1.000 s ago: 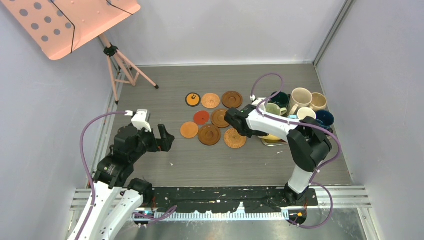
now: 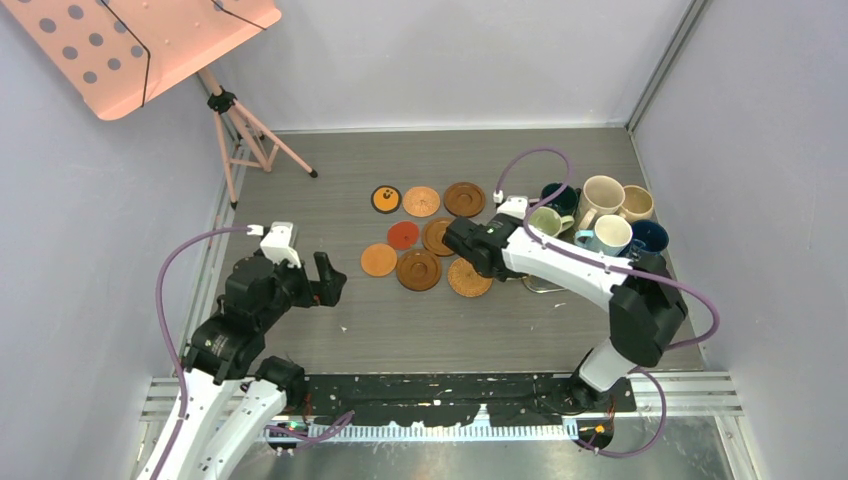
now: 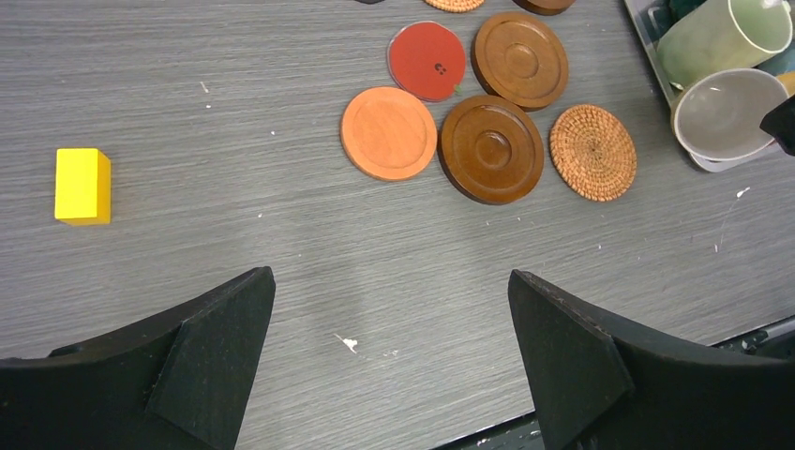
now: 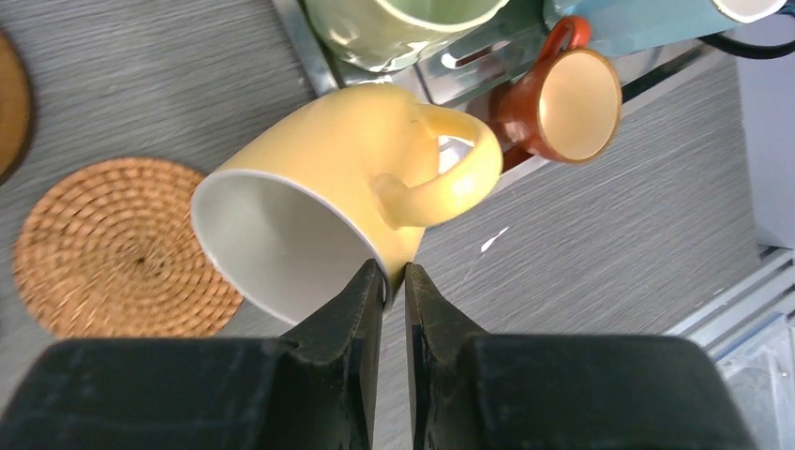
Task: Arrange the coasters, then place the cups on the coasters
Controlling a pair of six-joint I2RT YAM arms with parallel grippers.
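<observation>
A yellow cup (image 4: 328, 164), upright with its handle out to the side, is pinched at the rim by my right gripper in the right wrist view, beside the woven coaster (image 4: 112, 253). Several round coasters lie mid-table, among them a red one (image 2: 403, 235), an orange one (image 3: 388, 132) and brown ones (image 3: 492, 150). In the top view the right gripper hides the cup. My left gripper stands open over the table at the left, nothing between its fingers.
A metal tray (image 4: 305, 47) with several mugs, including a small brown one (image 4: 562, 108), is at the right. A yellow block (image 3: 82, 185) lies in the left wrist view. A pink stand (image 2: 255, 130) is at the back left. The front middle table is clear.
The right arm has moved toward the front and slightly left, its elbow shifted right, uncovering more of the mugs in the tray. The left arm is almost unchanged.
</observation>
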